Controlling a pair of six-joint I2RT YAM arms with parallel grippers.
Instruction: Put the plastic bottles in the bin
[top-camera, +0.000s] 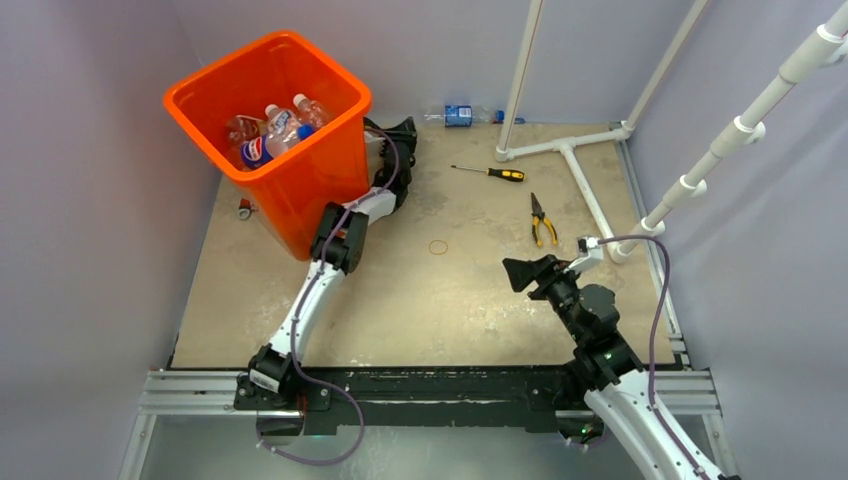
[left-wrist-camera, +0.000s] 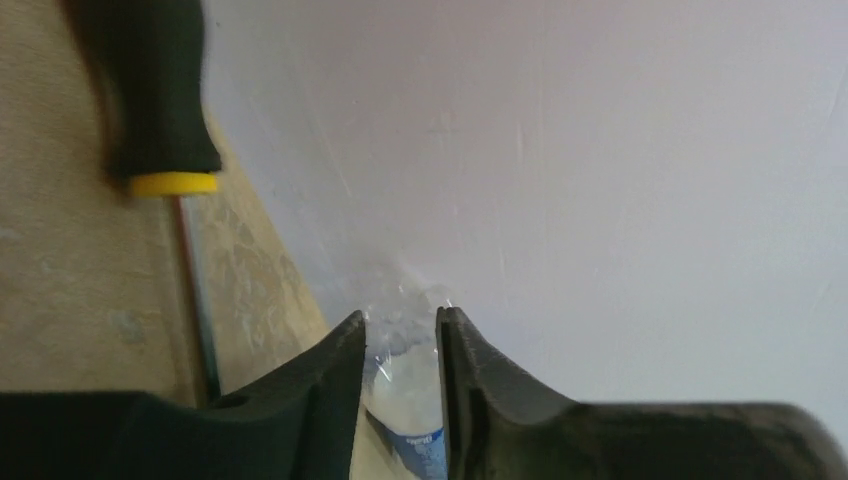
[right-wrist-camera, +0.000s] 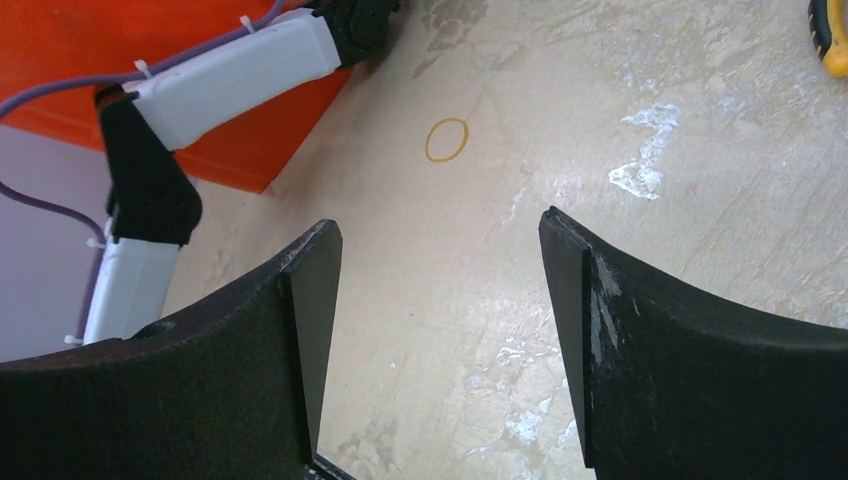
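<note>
A clear bottle with a blue label (top-camera: 458, 115) lies on its side along the back wall. My left gripper (top-camera: 410, 128) is left of it, between the bottle and the orange bin (top-camera: 325, 175). In the left wrist view the bottle (left-wrist-camera: 402, 385) shows beyond the gap between the part-open fingers, not gripped. Several plastic bottles (top-camera: 285, 125) are inside the bin. Over the front right of the table my right gripper (top-camera: 518, 281) stands open and empty; the right wrist view shows bare table between its fingers.
A screwdriver (top-camera: 500, 174) and yellow-handled pliers (top-camera: 541, 220) lie right of centre. White pipes (top-camera: 580, 185) stand at the right, one passing by the bottle's cap end. A thin ring (top-camera: 438, 247) lies mid-table. A small red object (top-camera: 245, 209) sits left of the bin.
</note>
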